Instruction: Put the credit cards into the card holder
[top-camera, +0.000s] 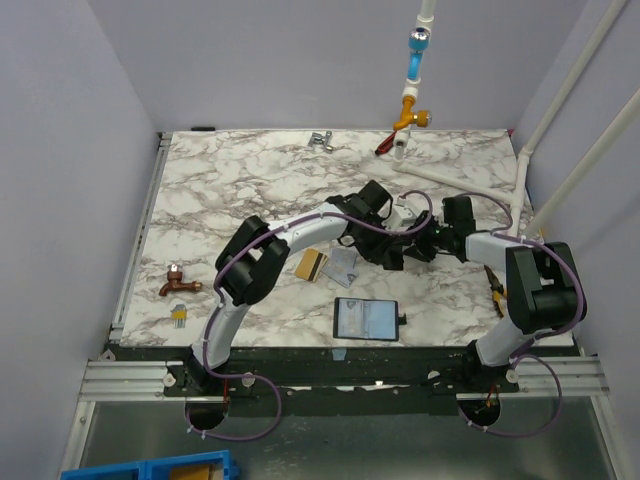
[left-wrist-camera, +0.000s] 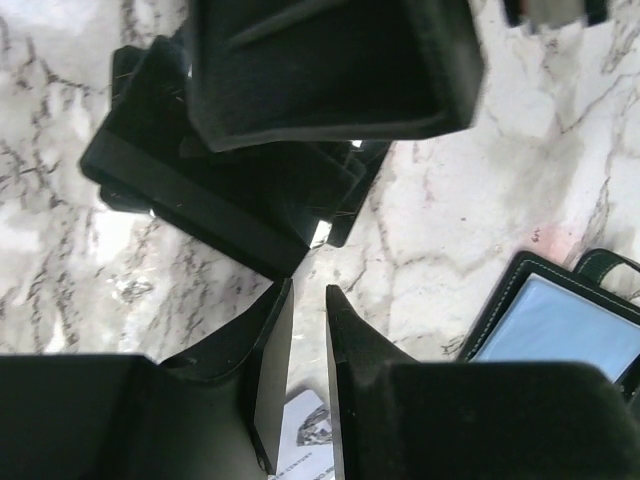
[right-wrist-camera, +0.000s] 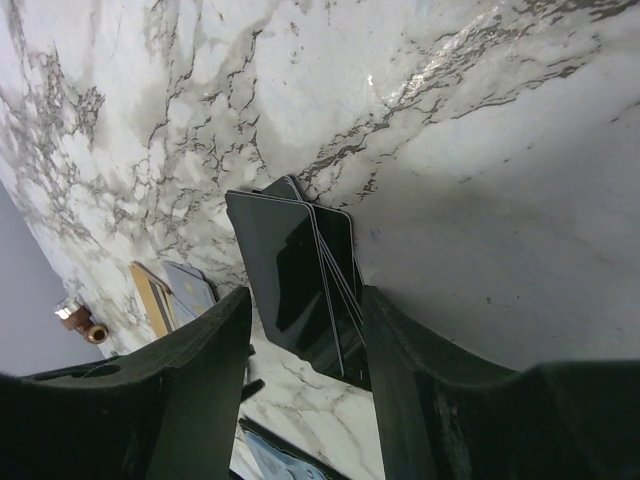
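Observation:
A few loose black cards lie in a fanned stack on the marble table below both grippers. My right gripper stands open over it, one finger at its right edge. In the left wrist view my left gripper is slightly open beside the black stack, nothing visible between its tips. Pale cards lie below it, and in the top view yellow cards and silver cards lie left of the stack.
A black-edged pad with a blue face lies at the front middle. A copper tap is at the left, white pipes at the back right. The back left table is clear.

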